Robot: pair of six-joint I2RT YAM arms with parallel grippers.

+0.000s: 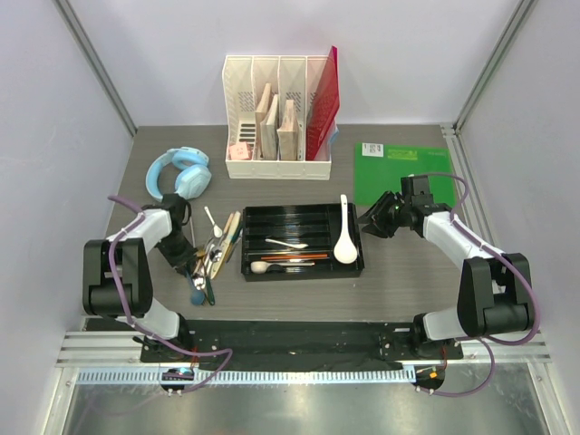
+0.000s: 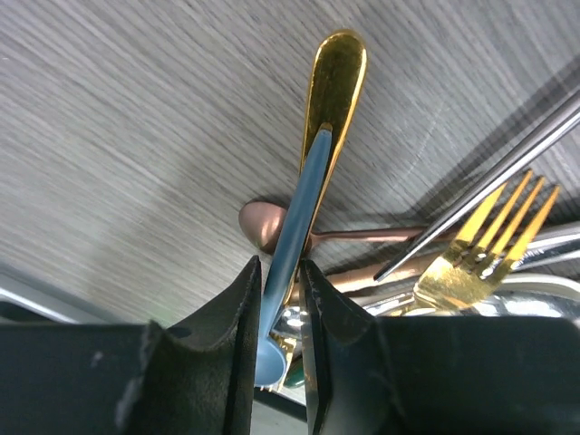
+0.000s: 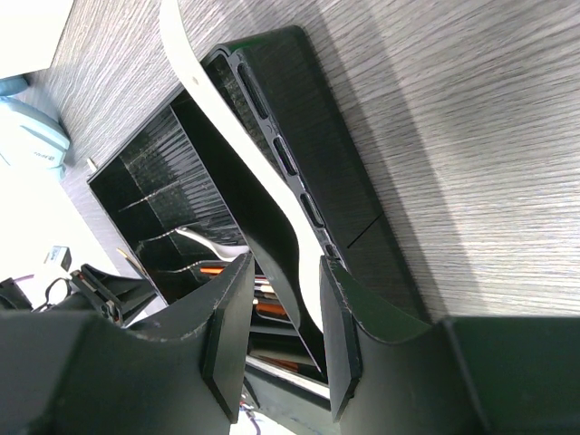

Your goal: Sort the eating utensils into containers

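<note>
In the left wrist view my left gripper straddles a blue utensil (image 2: 297, 217). The utensil lies against one finger, and a gap shows on its other side, so the fingers stand part open. A gold handle (image 2: 333, 82) lies under the blue one, with a copper spoon (image 2: 263, 225), a gold fork (image 2: 476, 258) and other cutlery beside it. My right gripper is part open at the right edge of the black compartment tray (image 1: 304, 210). From its camera, a long white spoon (image 3: 243, 140) in the tray appears between the fingers, not visibly gripped.
A small white spoon (image 1: 287, 244) and a wooden spoon (image 1: 260, 266) rest inside the tray. Blue headphones (image 1: 186, 168), a white rack (image 1: 272, 169) and a green sheet (image 1: 381, 172) lie farther back. Bare table (image 1: 272, 299) lies in front of the tray.
</note>
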